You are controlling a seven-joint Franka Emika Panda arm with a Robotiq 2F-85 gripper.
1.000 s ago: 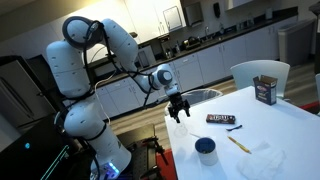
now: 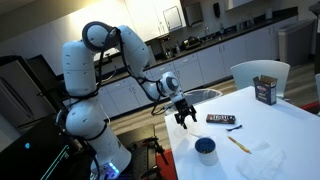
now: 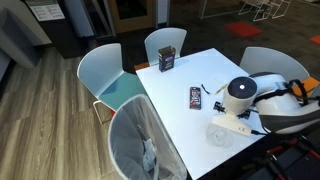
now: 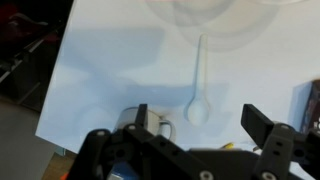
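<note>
In the wrist view, my gripper is open, its dark fingers (image 4: 262, 128) wide apart and nothing held. A white spoon (image 4: 198, 108) lies flat on the white table below, between the fingers as seen from above. Toward the lower left, the mug (image 4: 150, 120) is partly covered by one finger. Exterior view 1 has the gripper (image 2: 184, 116) hanging over the table's near left part, left of the dark blue mug (image 2: 206, 148). The second exterior view mostly hides the fingertips behind the arm.
A black candy package (image 2: 220, 118), a blue utensil (image 2: 234, 127), a yellow pencil (image 2: 239, 145) and a dark box (image 2: 265, 90) share the table. Clear round plastic (image 3: 220, 133) lies near one edge. A grey bin (image 3: 145, 140) and chairs (image 3: 112, 72) stand around. The table's middle has several things lying on it.
In exterior view 1, the gripper has come slightly down and to the right over the past second. The table objects appear unmoved.
</note>
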